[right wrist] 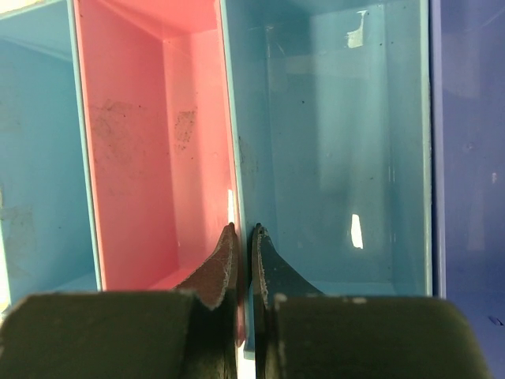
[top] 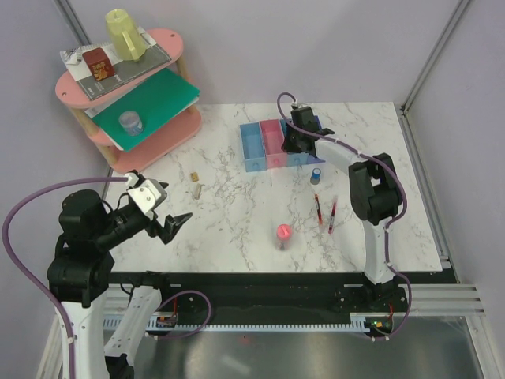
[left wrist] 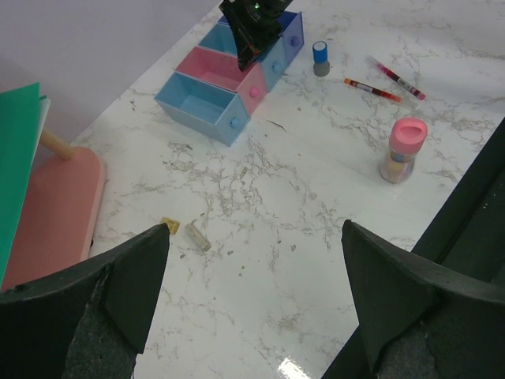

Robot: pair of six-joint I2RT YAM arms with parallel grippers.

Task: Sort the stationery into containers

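Observation:
At the back of the table stand joined open bins: a light blue bin (top: pixel 253 144), a pink bin (top: pixel 273 136), another blue bin (right wrist: pixel 339 158) and a dark blue bin (right wrist: pixel 477 158). My right gripper is shut on the wall between the pink bin and the blue one to its right. On the table lie two markers (top: pixel 318 208) (top: pixel 332 216), a blue-capped bottle (top: pixel 316 176), a pink-lidded jar (top: pixel 284 234), a yellowish block (top: pixel 194 177) and a pale eraser-like piece (top: pixel 197 191). Over the left side, my left gripper stands open and empty.
A pink tiered shelf (top: pixel 162 148) fills the back left corner, bearing a green folder (top: pixel 162 106), a clear cup (top: pixel 131 121), a yellow mug (top: pixel 125 35) and a brown box (top: pixel 98 63). The table's middle is clear.

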